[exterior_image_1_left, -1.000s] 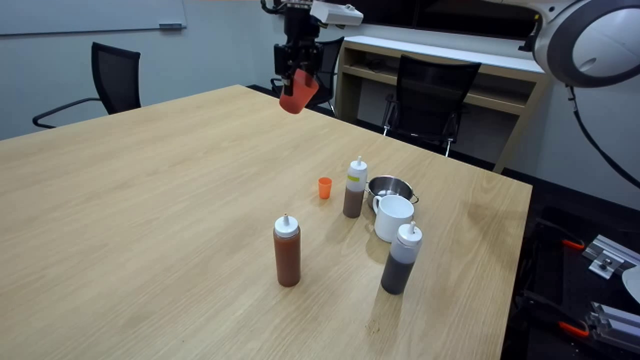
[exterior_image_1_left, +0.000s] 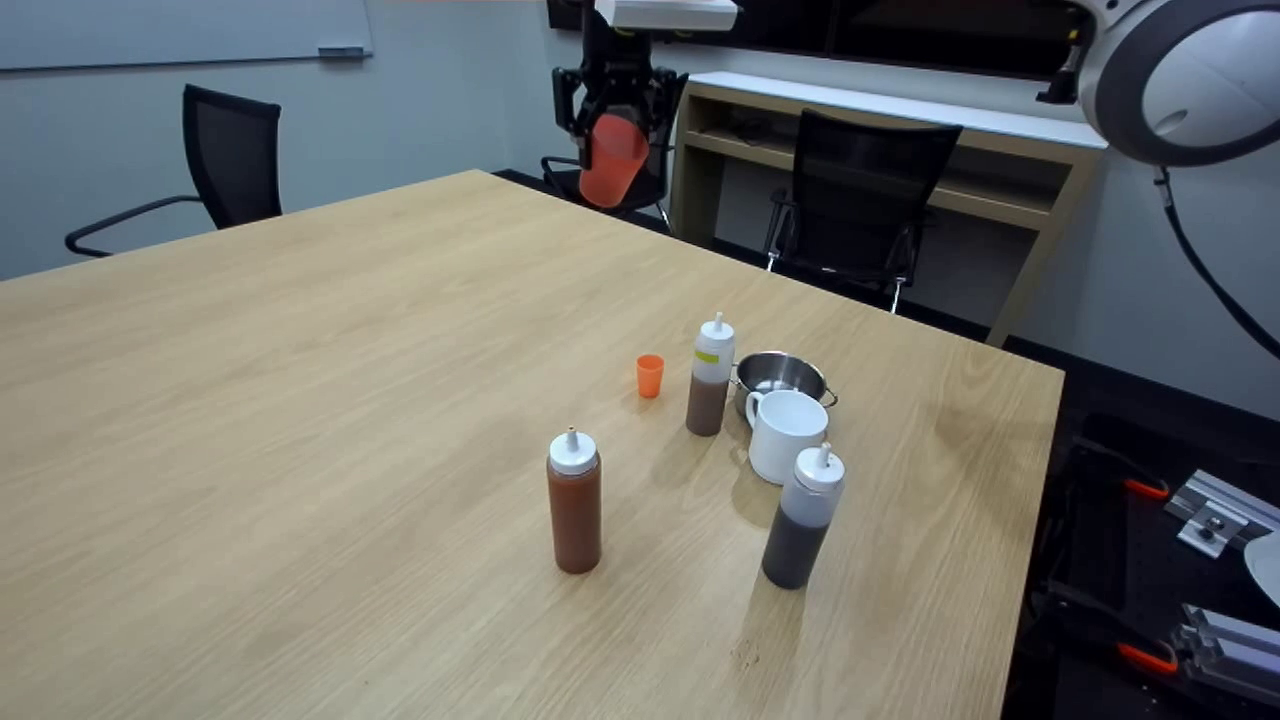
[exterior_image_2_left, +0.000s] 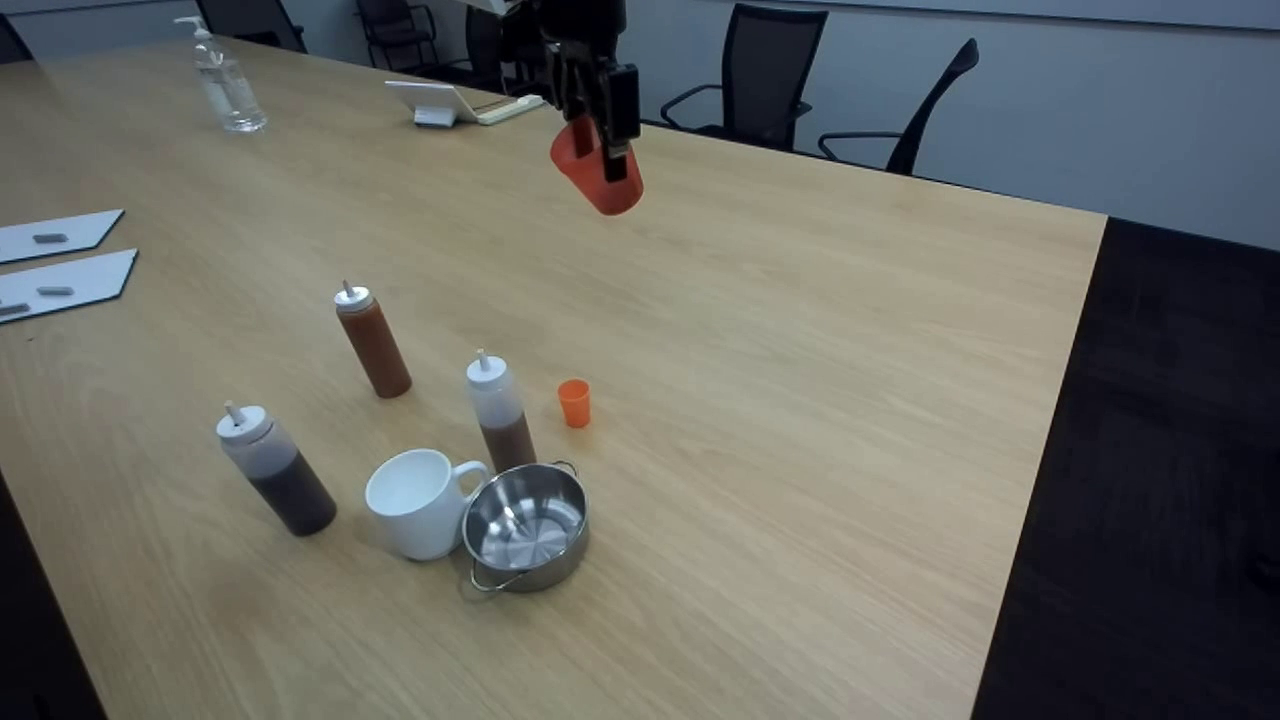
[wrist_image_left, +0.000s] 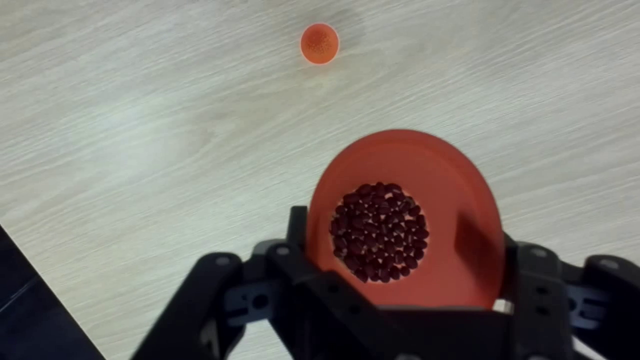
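My gripper (exterior_image_2_left: 596, 150) is shut on a red cup (exterior_image_2_left: 589, 174), held tilted in the air well above the table. Looking into this cup (wrist_image_left: 456, 180) in the wrist view, I see dark red beans (wrist_image_left: 379, 233) gathered at its bottom, with a black finger on either side of the wall. A small orange cup (wrist_image_left: 319, 44) stands upright on the table, apart from the held cup; small grains seem to lie on its bottom. In exterior view 1 the small cup (exterior_image_1_left: 649, 376) is nearer the camera than the gripper (exterior_image_1_left: 612, 126).
Close to the small cup stand a squeeze bottle (exterior_image_2_left: 500, 414), a steel pot (exterior_image_2_left: 573, 540) and a white mug (exterior_image_2_left: 414, 504). A brown bottle (exterior_image_2_left: 374, 344) and a dark one (exterior_image_2_left: 282, 472) stand farther left. The table's right side (exterior_image_2_left: 840, 396) is clear.
In exterior view 1 the arm and the red cup have shifted slightly right and up, and the cup's tilt looks different. The objects on the table have stayed put.
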